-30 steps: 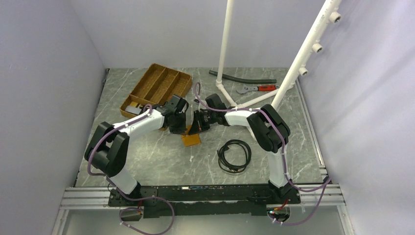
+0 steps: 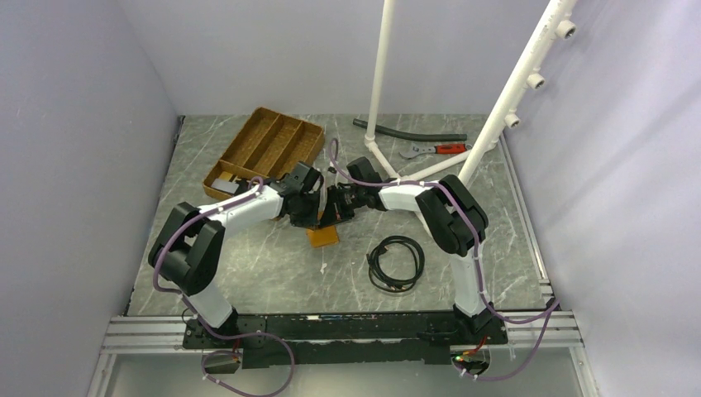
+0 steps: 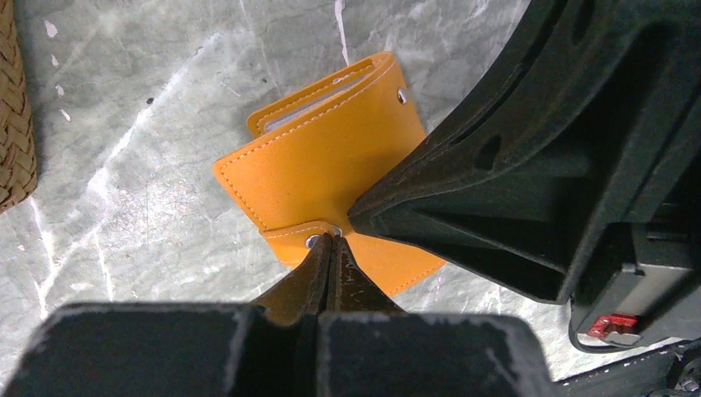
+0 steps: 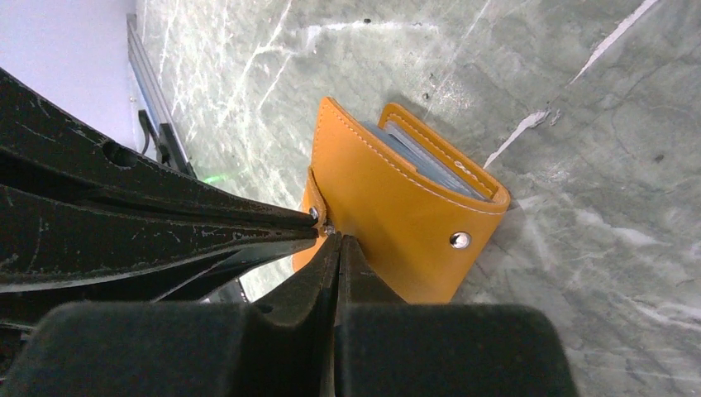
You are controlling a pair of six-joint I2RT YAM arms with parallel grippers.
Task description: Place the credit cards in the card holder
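An orange leather card holder (image 2: 323, 236) lies folded on the table between my two arms. Its strap with a metal snap (image 3: 312, 241) crosses the outer cover. In the left wrist view my left gripper is shut, its tips right at the snap. The right gripper, likewise shut, has its tips against the cover close beside the strap. Nothing clearly shows between either pair of fingers. Between the covers, greyish layered edges (image 4: 422, 161) show; whether these are cards or only sleeves I cannot tell.
A woven brown tray (image 2: 273, 142) with compartments stands behind the left arm, some small items (image 2: 225, 184) in its front one. A coiled black cable (image 2: 396, 263) lies right of the holder. White pipes (image 2: 376, 74) and a wrench (image 2: 436, 150) are at the back right.
Over the last second my left gripper has shifted slightly right, closer to the right gripper. The right arm has barely moved, and the card holder looks unmoved.
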